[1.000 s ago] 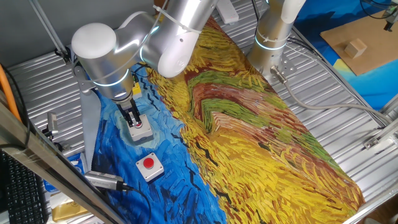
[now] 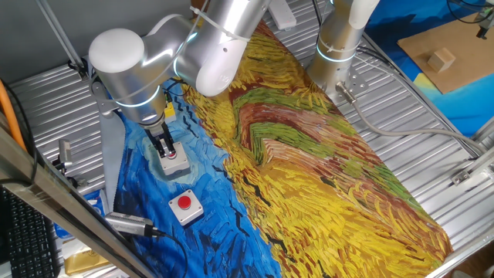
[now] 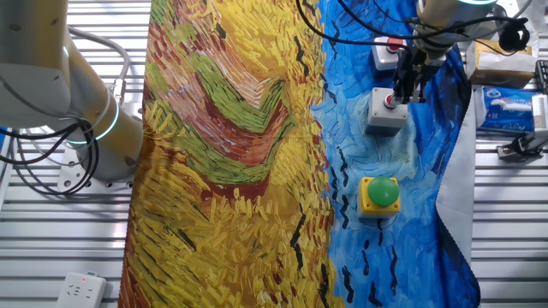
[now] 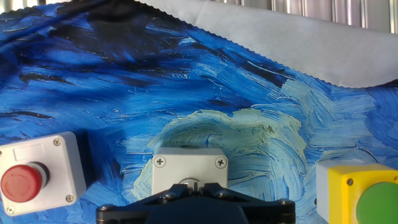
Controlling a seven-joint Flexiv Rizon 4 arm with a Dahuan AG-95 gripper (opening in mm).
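A grey-white box [image 2: 176, 161] with a small red button [image 3: 391, 101] on top sits on the blue part of the painted cloth. Directly over that box is my gripper, its fingertips close together at the button. The fingers hide most of the button in the wrist view, so I cannot tell whether they touch it or press it down. Nothing shows held between them. A second white box with a larger red mushroom button [image 2: 184, 202] lies apart from the gripper. A yellow box bears a green dome button [image 3: 383, 191] on the other side.
The cloth's yellow-green field [image 2: 309, 170] is bare. My arm's base [image 3: 103, 141] stands on the slatted metal table. A black cable [image 2: 171, 236] and a silver device [image 2: 129, 224] lie by the blue edge.
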